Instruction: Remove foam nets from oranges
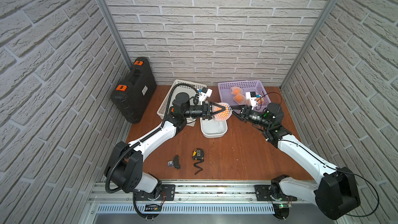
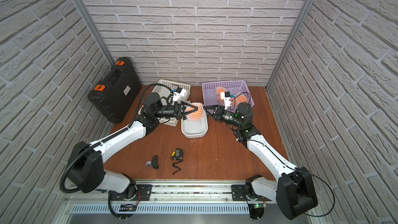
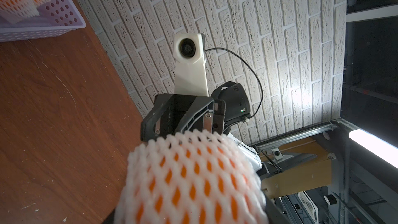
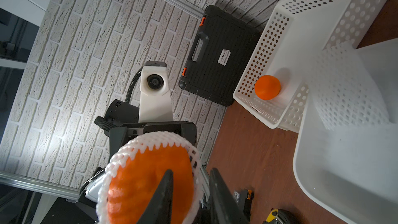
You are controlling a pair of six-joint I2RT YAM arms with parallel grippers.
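My left gripper [image 1: 216, 108] is shut on an orange in a white foam net [image 3: 190, 182], held over the white tray [image 1: 213, 132]. From the right, my right gripper [image 1: 234, 110] meets the net's edge, its fingers part open; the right wrist view shows them blurred beside bare orange peel [image 4: 145, 182] ringed by the net. Whether they grip the net I cannot tell. A loose orange [image 4: 267, 87] lies in the white basket [image 4: 311, 4]. The lilac basket [image 1: 232, 83] at the back right holds netted oranges [image 1: 238, 98].
An empty-looking foam net [image 4: 348, 87] lies at the white tray. A black case [image 1: 132, 95] stands at the left. A tape measure [image 1: 198, 154] and a small dark object [image 1: 176, 161] lie at the front. The front right of the table is clear.
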